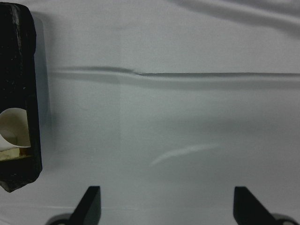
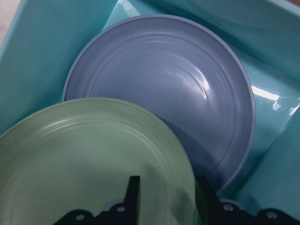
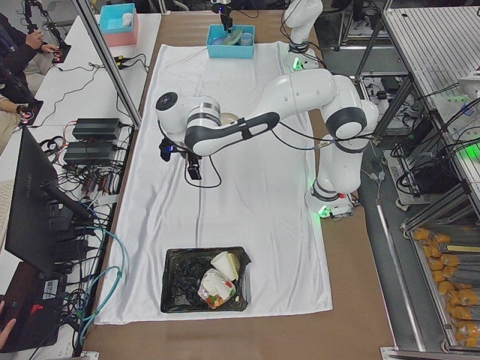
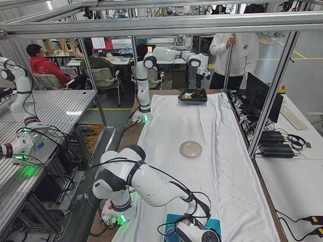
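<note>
In the right wrist view a green plate [image 2: 79,154] overlaps a blue plate [image 2: 159,70] in a teal bin [image 2: 33,56]. My right gripper is at the green plate's rim, one finger over the plate, the other at its edge; whether it grips is unclear. In the camera left view that plate looks tilted. My left gripper stands open over bare white cloth, with nothing between its fingers.
A beige plate [image 4: 191,149] lies mid-table, mostly hidden by the left arm in the camera left view. A black bin [image 3: 176,281] with cups and wrappers sits at the other end. Much of the cloth is clear.
</note>
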